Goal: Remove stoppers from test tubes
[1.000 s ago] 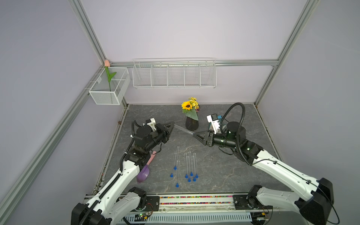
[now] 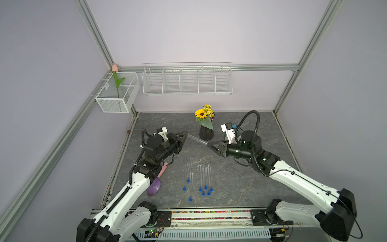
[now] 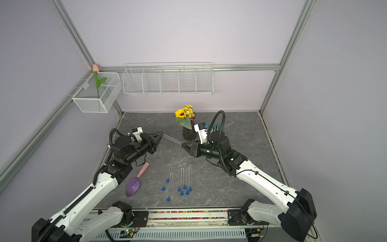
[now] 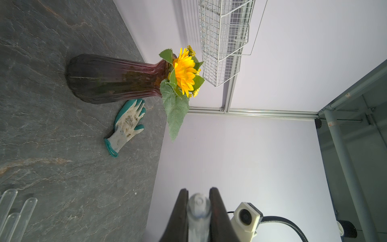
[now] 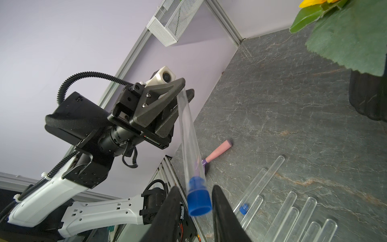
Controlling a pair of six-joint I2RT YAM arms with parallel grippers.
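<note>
High over the table, my left gripper is shut on the end of a clear test tube (image 5: pixel 187 137). The tube slants across toward the right arm, its blue stopper (image 5: pixel 199 202) still in its mouth. Around that stopper, my right gripper stands part open, one finger on each side; gaps show between fingers and stopper in the right wrist view. Several more stoppered tubes (image 2: pixel 200 173) lie on the table below, their blue stoppers (image 2: pixel 190 199) toward the front edge.
A dark vase of flowers (image 2: pixel 206 132) stands behind the grippers. A purple scoop with a pink handle (image 3: pixel 133 185) lies at the left. A glove (image 4: pixel 125 128) rests near the vase. Wire baskets (image 2: pixel 187 80) hang at the back. The table's right front is clear.
The right arm has shifted very slightly to the left, toward the held tube. The left arm and the tubes on the table look unmoved.
</note>
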